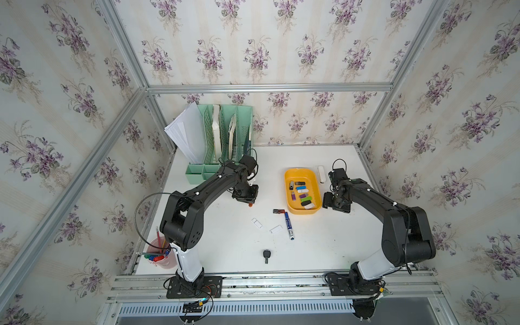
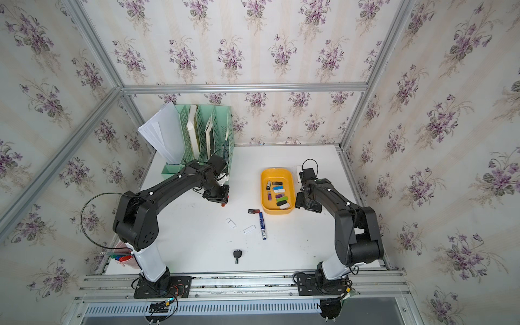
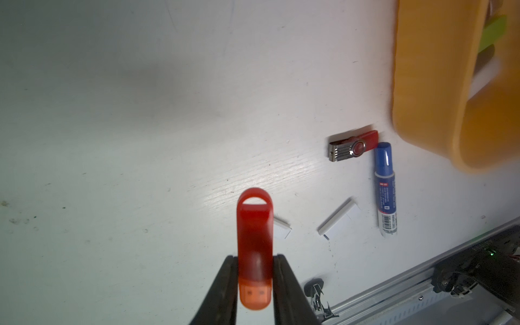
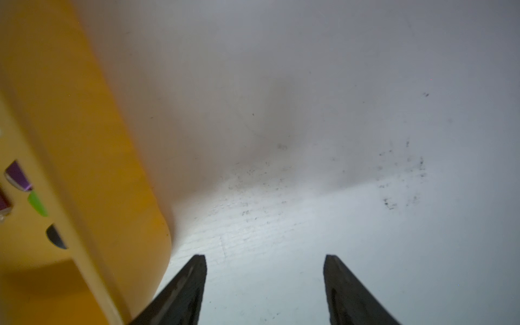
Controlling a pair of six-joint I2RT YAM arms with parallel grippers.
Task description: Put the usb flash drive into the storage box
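My left gripper is shut on a red flash drive point(image 3: 255, 230) with a looped end, held above the white table left of the box. The yellow storage box point(image 1: 288, 204) stands right of the table's middle, with several flash drives inside, a green one point(image 1: 306, 200) among them. On the table lie a red-and-silver swivel drive point(image 3: 354, 146) just outside the box and two small white pieces, one point(image 3: 337, 217) near the marker and one point(image 3: 281, 228) partly behind the held drive. My right gripper is open and empty, low beside the box's right wall.
A blue-and-white marker point(image 1: 289, 225) lies in front of the box. A black key-like object point(image 1: 266, 255) rests near the front edge. Behind the left arm stands a green file rack point(image 1: 246, 124); a pink pen cup point(image 1: 169, 262) is at front left. The front right table is clear.
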